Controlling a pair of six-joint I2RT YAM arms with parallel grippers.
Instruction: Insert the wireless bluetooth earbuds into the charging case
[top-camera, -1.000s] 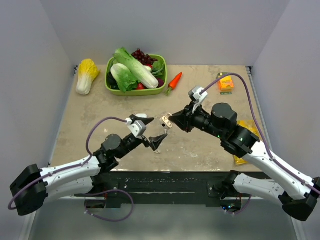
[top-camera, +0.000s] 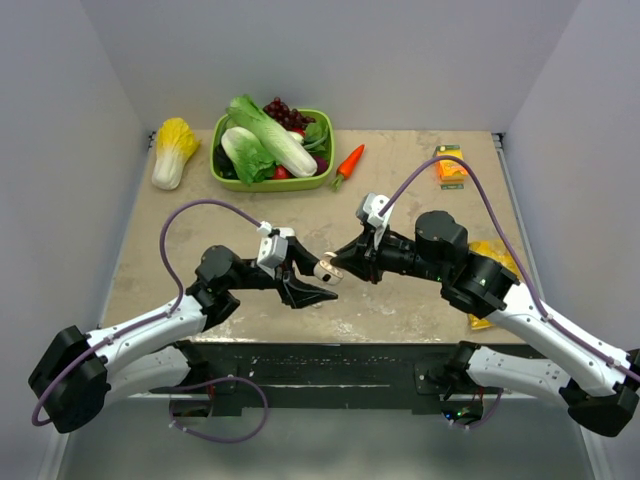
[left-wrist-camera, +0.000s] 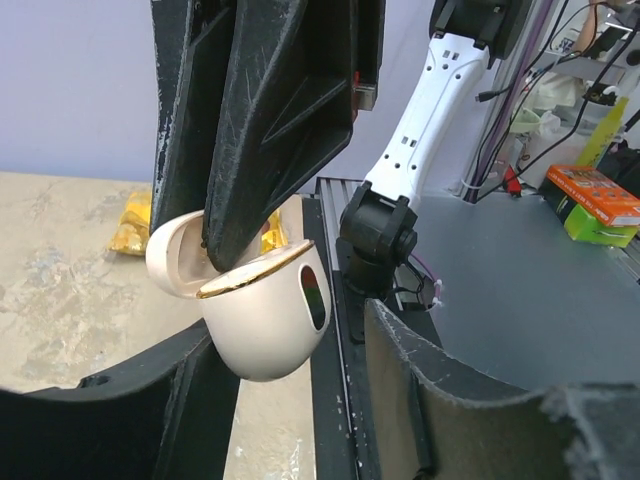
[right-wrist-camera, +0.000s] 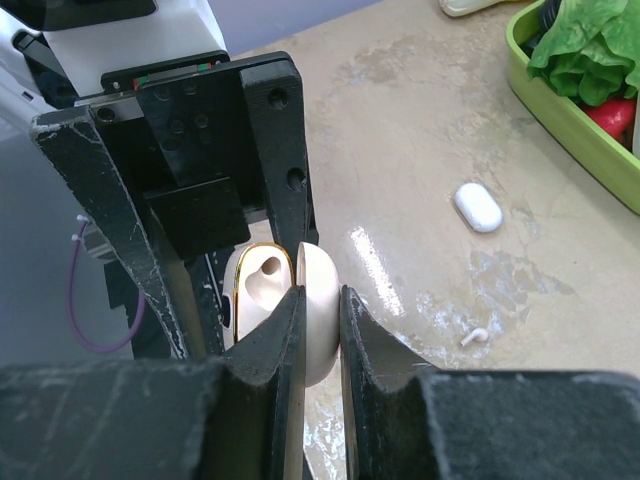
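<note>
The white charging case (left-wrist-camera: 258, 320) hangs in the air between the grippers, lid open, a gold rim round its hollowed inside (right-wrist-camera: 262, 282). My right gripper is shut on the lid side. My left gripper (top-camera: 308, 275) surrounds the case body, its lower finger low beside it; in the top view its fingers look parted, and whether they press on the case is hard to tell. A small white earbud (right-wrist-camera: 475, 336) lies on the table. A white oval object (right-wrist-camera: 478, 206) lies farther back.
A green basket of vegetables (top-camera: 224, 175) stands at the back, with a cabbage (top-camera: 172, 152) and carrot (top-camera: 349, 164) beside it. An orange packet (top-camera: 451, 170) and a yellow bag (top-camera: 480, 322) lie right. The table middle (top-camera: 220, 300) is fairly clear.
My left gripper has moved right and turned to come round the case. The case and right gripper are slightly further left and down in the top view than about a second ago.
</note>
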